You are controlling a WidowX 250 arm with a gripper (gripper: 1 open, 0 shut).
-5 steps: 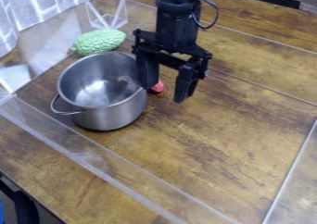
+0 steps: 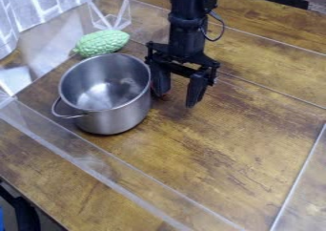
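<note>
A steel pot point(image 2: 105, 106) with a thin side handle stands on the wooden table at the left. My black gripper point(image 2: 178, 90) is low over the table just to the right of the pot, its two fingers apart, the left one close to the pot's rim. The small red thing seen there earlier is hidden behind the gripper. Whether anything is between the fingers is not clear.
A pale green bumpy vegetable-like object point(image 2: 103, 42) lies behind the pot at the upper left. The wooden table point(image 2: 235, 158) is clear to the right and front. A window-like pale area borders the upper left.
The gripper has moved down and slightly back beside the pot, covering the small red thing that showed between it and the pot. The pot looks unmoved.
</note>
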